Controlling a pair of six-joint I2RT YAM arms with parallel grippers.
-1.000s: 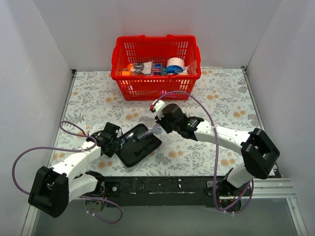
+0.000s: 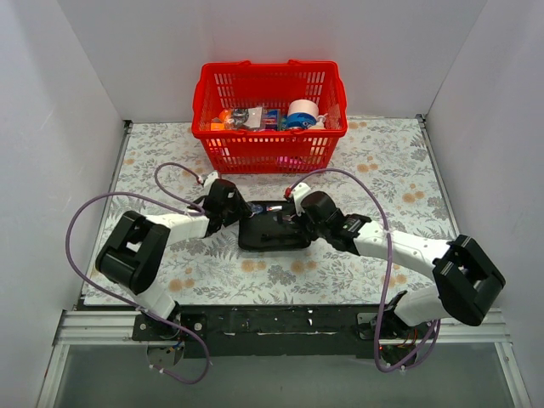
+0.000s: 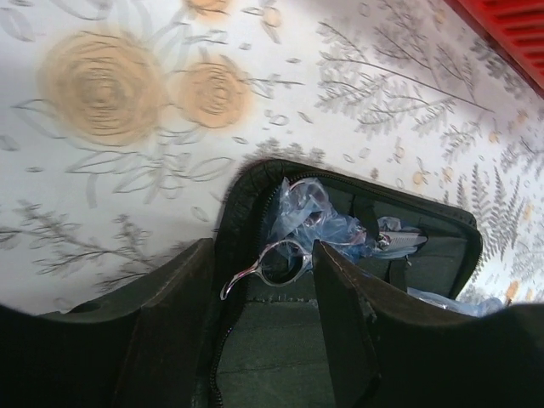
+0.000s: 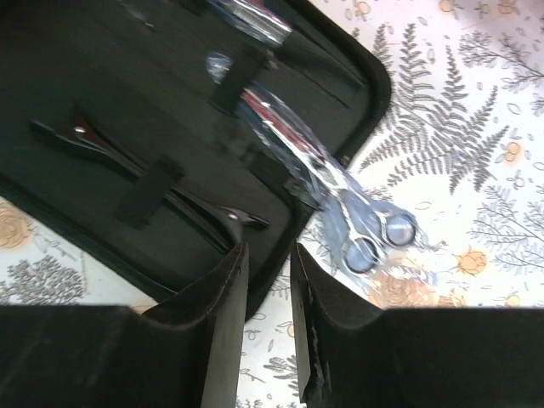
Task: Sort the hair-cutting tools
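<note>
The black tool case (image 2: pixel 274 240) lies open in the middle of the table. My left gripper is over its left end, fingers apart, near a silver scissor handle (image 3: pixel 280 279) and crumpled clear plastic (image 3: pixel 302 212); whether it touches them I cannot tell. My right gripper is at the case's other end, fingers a little apart. Beside it a bag of silver scissors (image 4: pixel 361 242) sticks out over the rim. Dark tools (image 4: pixel 170 191) lie under straps in the case.
A red basket (image 2: pixel 268 153) full of mixed items stands at the back, just behind the case. Patterned table surface (image 2: pixel 391 170) is free at the right.
The case has moved back and to the right and now lies more square to the table. My left arm has moved back and right with it; the right arm has shifted right.
</note>
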